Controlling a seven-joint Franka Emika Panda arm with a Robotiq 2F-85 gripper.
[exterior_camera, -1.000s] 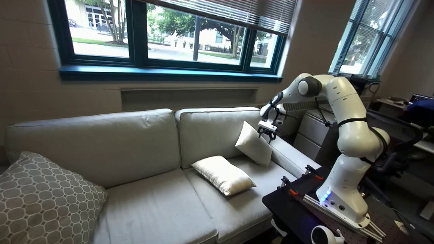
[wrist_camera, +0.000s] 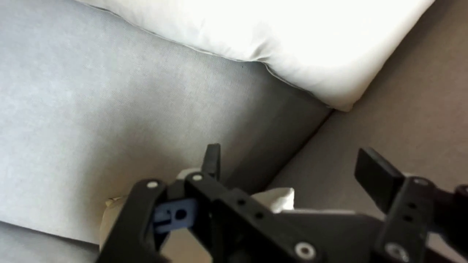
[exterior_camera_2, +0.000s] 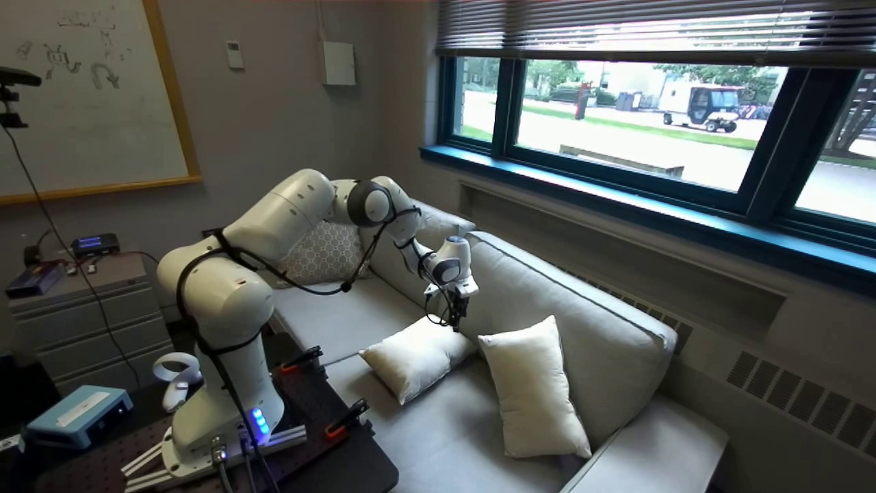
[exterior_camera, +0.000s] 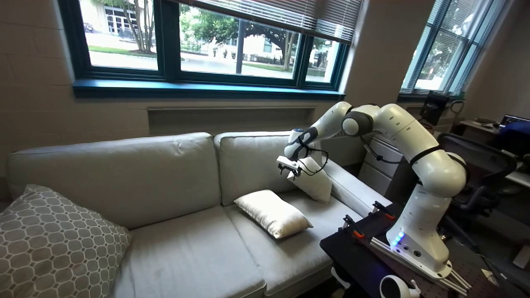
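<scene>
One small cream pillow (exterior_camera: 273,213) lies flat on the couch seat, near the seam between the two seat cushions. Against the couch's back and armrest leans a second cream pillow (exterior_camera_2: 535,393), which shows at the bottom of the wrist view. My gripper (exterior_camera: 289,174) hangs in the air near the back cushion, above the seat and close to both pillows. In the wrist view its fingers (wrist_camera: 212,161) are spread wide apart, with couch and a cream pillow corner showing between them. A corner of the leaning pillow (wrist_camera: 280,199) peeks out behind the gripper body there.
The grey couch (exterior_camera: 169,253) has clear seat room at its left half. A larger patterned pillow (exterior_camera: 59,243) rests at the far left end. The black robot table (exterior_camera: 348,248) with orange clamps borders the couch front, and the armrest (exterior_camera: 355,186) bounds the right side.
Over the last second my gripper has swung left, from above the armrest side of the leaning pillow to its other side. The pillows have not moved.
</scene>
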